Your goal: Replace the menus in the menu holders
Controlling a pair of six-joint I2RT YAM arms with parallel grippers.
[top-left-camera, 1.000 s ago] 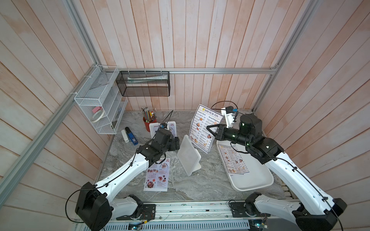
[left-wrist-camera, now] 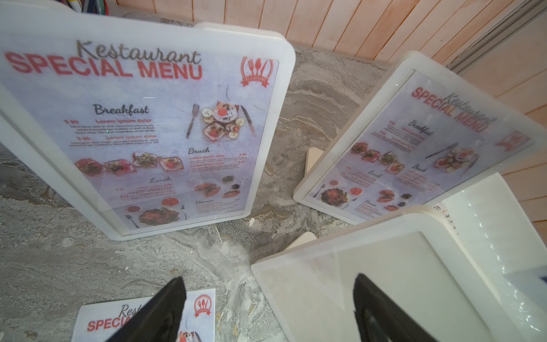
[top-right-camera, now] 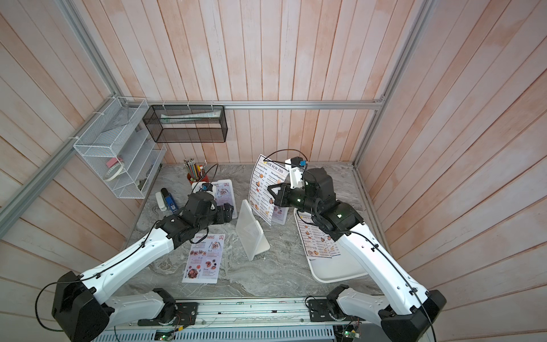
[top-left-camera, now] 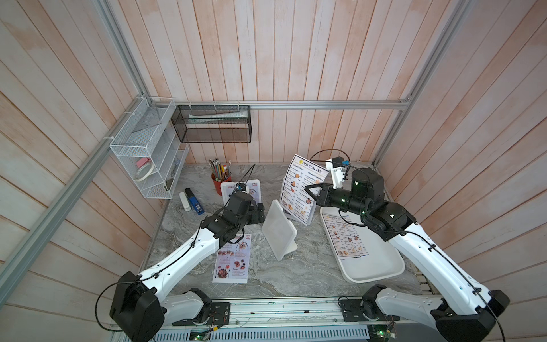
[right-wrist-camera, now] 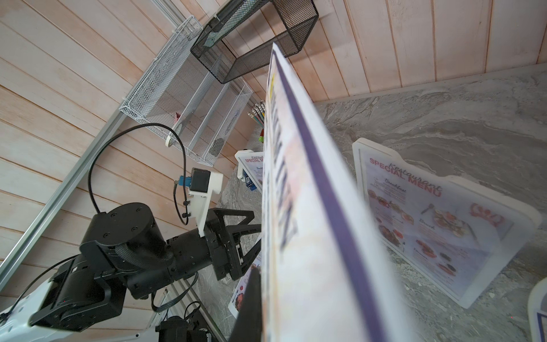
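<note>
The Dim Sum Inn menu sheet (top-left-camera: 300, 185) hangs upright in the air, my right gripper (top-left-camera: 310, 191) shut on its right edge; edge-on, the sheet (right-wrist-camera: 319, 216) fills the middle of the right wrist view. My left gripper is open with nothing between its fingers. It points at the empty white menu holder (left-wrist-camera: 376, 268), which stands tilted on the table. Two more holders, the left holder (left-wrist-camera: 148, 136) and the right holder (left-wrist-camera: 421, 136), still carry Special Menu sheets. A loose Special Menu sheet (top-left-camera: 232, 258) lies flat at the front left.
A white tray (top-left-camera: 381, 268) at the right holds more Dim Sum menus (top-left-camera: 345, 235). A red pencil cup (top-left-camera: 218, 185), a blue marker (top-left-camera: 194, 201) and a white eraser (top-left-camera: 184, 201) sit at the back left. Bare tabletop lies at front centre.
The right gripper and its menu have shifted very slightly to the left. Otherwise the arms and objects look the same.
</note>
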